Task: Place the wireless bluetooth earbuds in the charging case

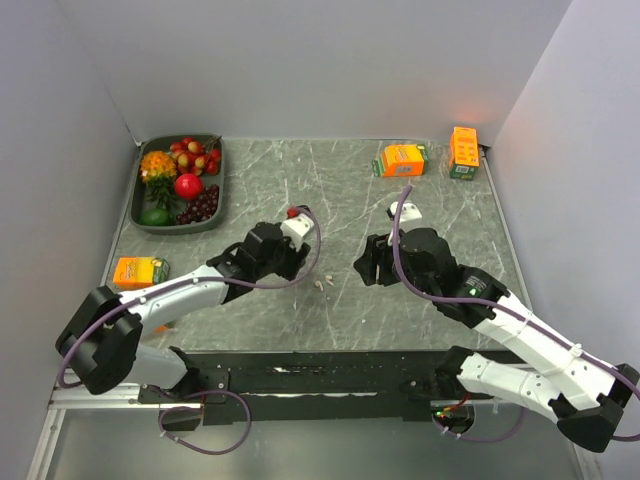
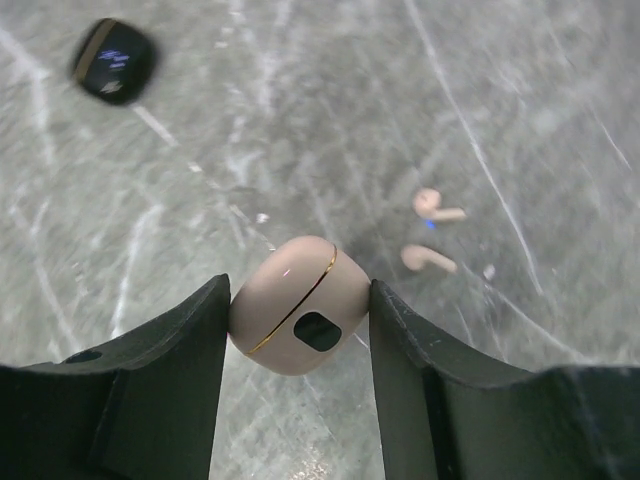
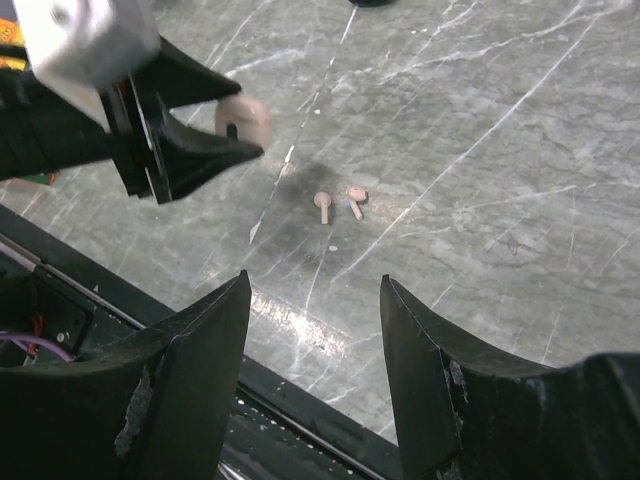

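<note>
A pale pink charging case (image 2: pixel 285 300) is held between the fingertips of my left gripper, raised above the grey table. The same case (image 3: pixel 251 120) shows in the right wrist view in that gripper. Two small pink earbuds (image 2: pixel 427 203) lie loose on the table, near the middle (image 1: pixel 329 280). My right gripper hangs over the table to the right of them, open, with nothing between its fingers.
A small black object (image 2: pixel 114 62) lies behind the left gripper. A fruit tray (image 1: pixel 176 226) sits back left. Orange boxes (image 1: pixel 403 160) stand back right and at left (image 1: pixel 138 272). The table (image 1: pixel 350 320) is otherwise mostly clear.
</note>
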